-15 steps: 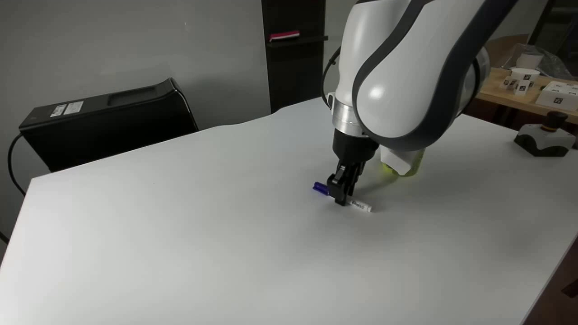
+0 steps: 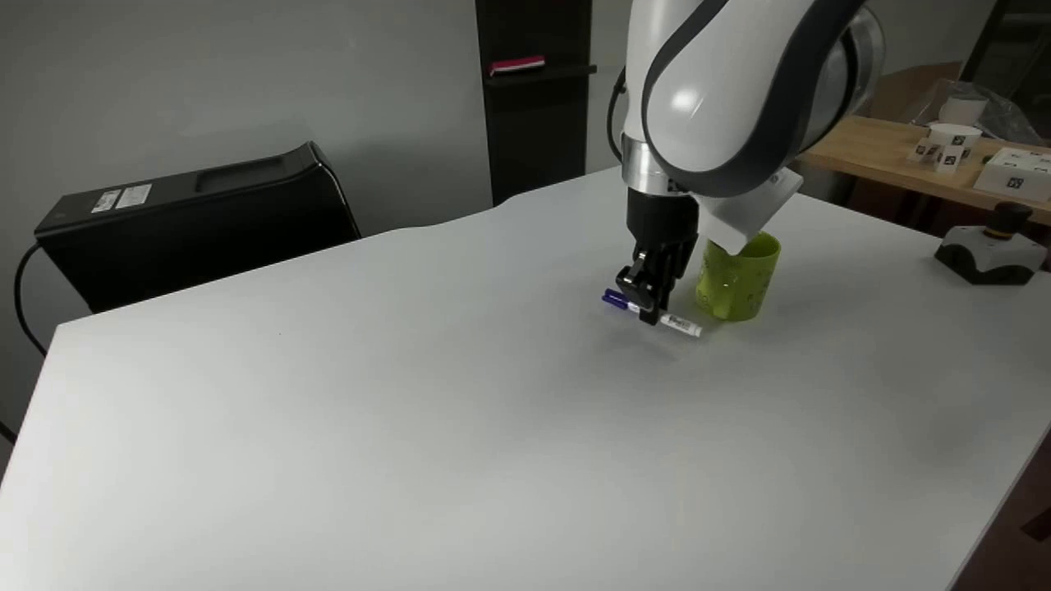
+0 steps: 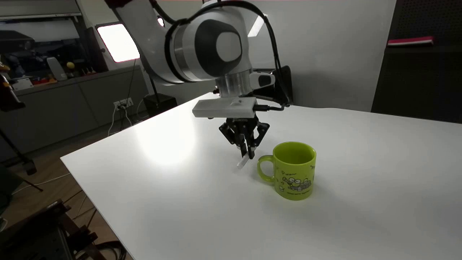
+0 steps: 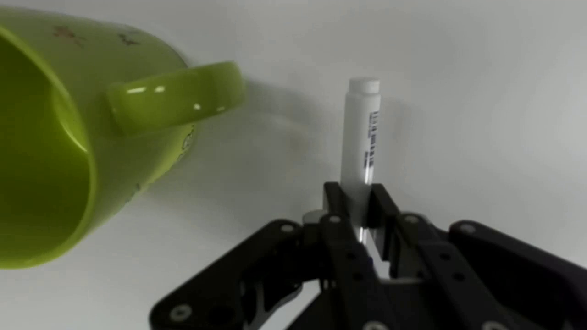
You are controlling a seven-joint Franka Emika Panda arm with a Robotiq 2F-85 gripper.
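Note:
A white marker with a blue cap [image 2: 681, 324] is pinched near its middle by my gripper [image 2: 650, 313], which is shut on it. The marker appears raised above the table. In the wrist view the marker [image 4: 360, 132] points away from the fingers, its white end free, while its capped part is mostly hidden by the gripper. The green mug [image 3: 294, 178] stands upright on the table beside the gripper [image 3: 247, 155], its handle turned toward the marker. From above, the mug [image 4: 137, 71] lies to the left, apart from the marker.
The white table [image 2: 345, 423] is clear across its left and front. On its far right edge is a grey and black device [image 2: 990, 251], and beyond that edge a wooden side table [image 2: 867, 146] with small boxes. A black case [image 2: 197, 222] stands behind the back left edge.
Gripper and marker have risen and shifted back and to the right, nearer the mug. More of the mug now shows in exterior view 1; it has not visibly moved.

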